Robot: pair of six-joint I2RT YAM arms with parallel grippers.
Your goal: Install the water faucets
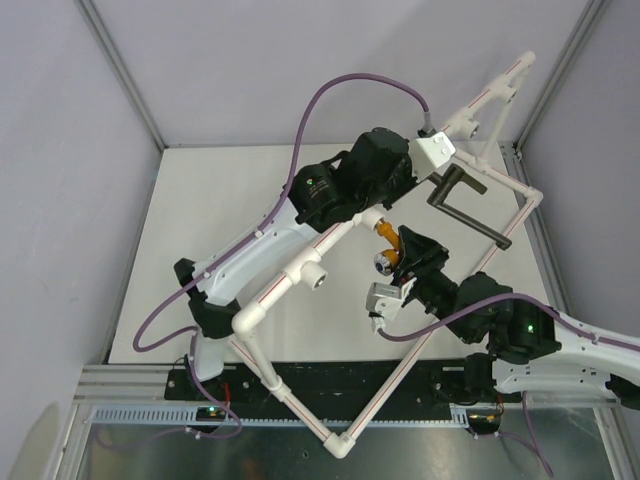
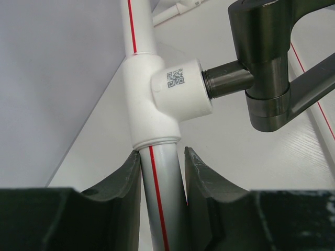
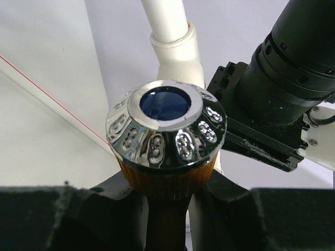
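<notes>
My left gripper has its fingers around the white pipe (image 2: pixel 163 204) just below a tee fitting (image 2: pixel 141 104); whether it grips is unclear. A dark metal faucet (image 2: pixel 267 78) is joined to that tee's side branch, and shows at right of the pipe frame in the top view (image 1: pixel 465 215). My right gripper is shut on an orange faucet with a chrome, blue-centred end (image 3: pixel 165 117). In the top view the orange faucet (image 1: pixel 390 240) meets a branch on the pipe under the left arm.
The white pipe frame (image 1: pixel 275 290) runs diagonally, with further branch fittings (image 1: pixel 313 275). The pale board (image 1: pixel 210 200) lies beneath. Both arms crowd the middle. Grey walls stand at left, right and back.
</notes>
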